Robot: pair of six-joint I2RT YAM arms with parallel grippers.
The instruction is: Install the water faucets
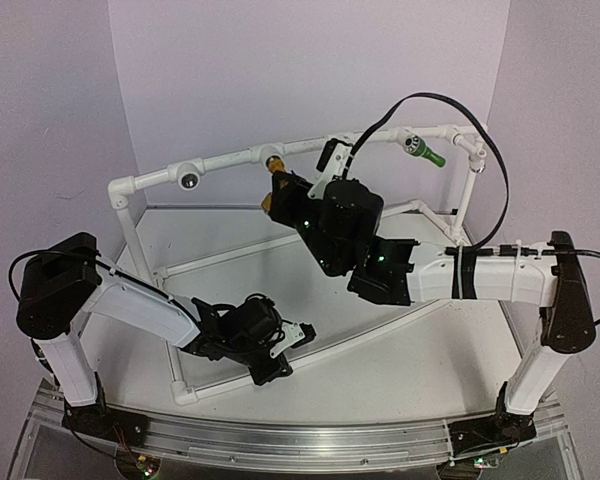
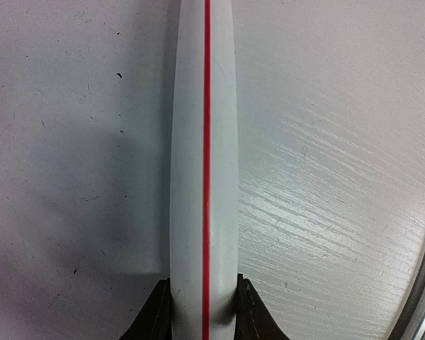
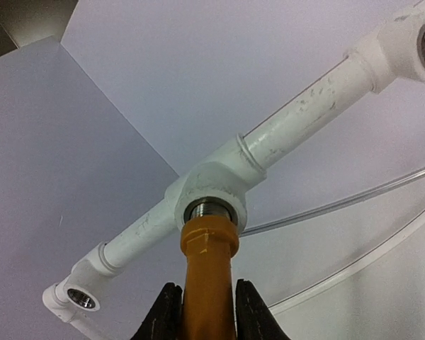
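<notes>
My right gripper is shut on an orange faucet, whose threaded end sits at the socket of a white tee on the upper pipe; how far it is screwed in I cannot tell. A green faucet is fitted further right on that pipe. An empty socket faces out at the left. My left gripper is shut on the white bottom pipe with a red stripe, low at the front of the frame in the top view.
The white pipe frame stands on a white board between pale walls. A metal rail runs along the front. A black cable loops above my right arm.
</notes>
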